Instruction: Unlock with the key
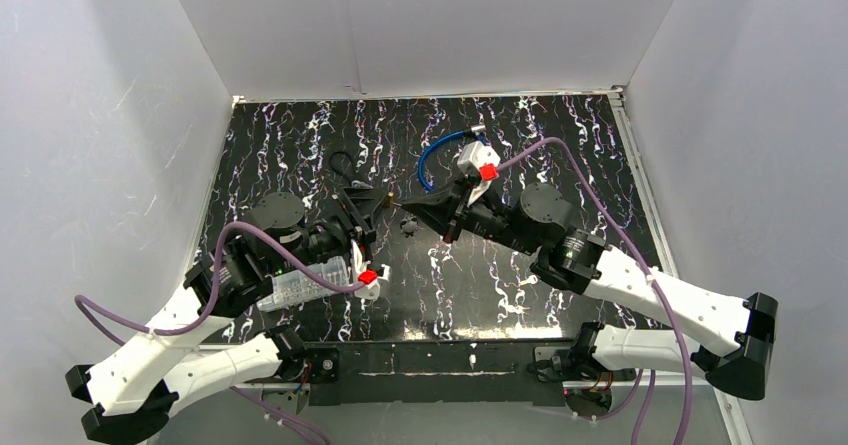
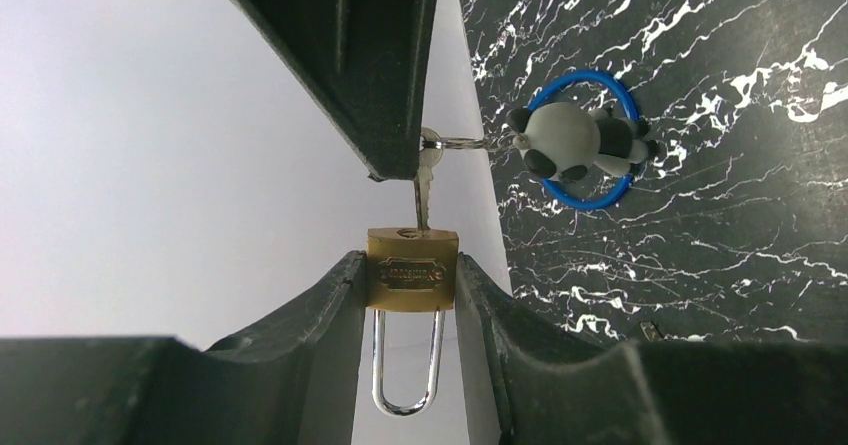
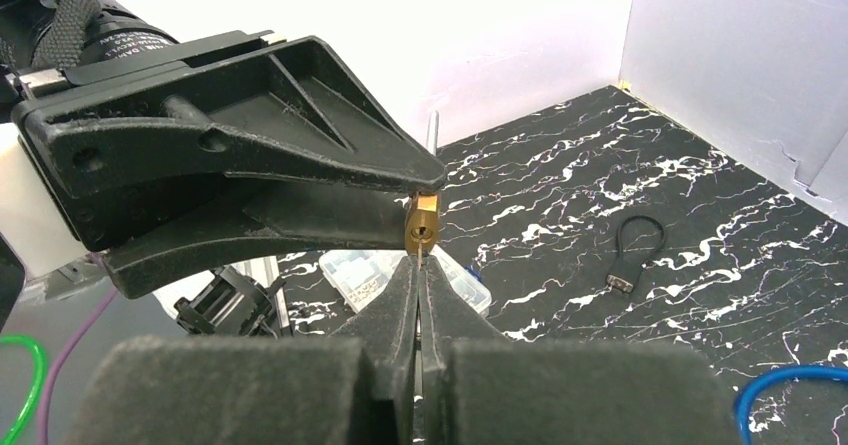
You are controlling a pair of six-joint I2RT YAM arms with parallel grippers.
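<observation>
A brass padlock (image 2: 412, 269) with a steel shackle (image 2: 405, 409) is gripped between the fingers of my left gripper. Its keyhole face (image 3: 422, 233) is turned towards the right gripper. My right gripper is shut on a silver key (image 2: 422, 197), whose toothed blade points at the padlock. In the left wrist view the blade's tip is right at that face, a little to one side of the keyhole; whether it touches, I cannot tell. A panda charm (image 2: 565, 140) hangs from the key's ring. Both shackle legs run into the padlock body.
A clear plastic box (image 1: 300, 287) lies under the left arm. On the dark marbled table are a black looped lock (image 3: 628, 265) and a blue cable loop (image 1: 430, 155). The table's right half (image 1: 600, 205) is largely bare.
</observation>
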